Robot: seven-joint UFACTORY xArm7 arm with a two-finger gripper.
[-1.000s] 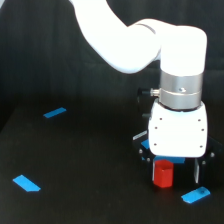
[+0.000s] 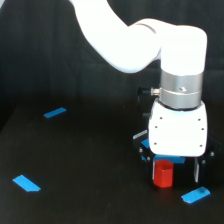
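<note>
A small red block (image 2: 163, 174) sits on the dark table at the lower right. My gripper (image 2: 175, 172), with its white hand, hangs directly over this spot. The dark fingers are hard to make out against the black surface; they appear spread apart, one close to the block's left side and the other well to its right. No grip on the block shows. Behind the block, partly covered by the hand, is a blue strip (image 2: 172, 159).
Another blue strip (image 2: 195, 195) lies to the right of the block, near the front. Two more are on the left: a near blue piece (image 2: 26, 184) and a far blue piece (image 2: 55, 113). The dark table between is clear.
Almost nothing differs; the hand may have shifted very slightly to the right. The red block and the blue strips are where they were.
</note>
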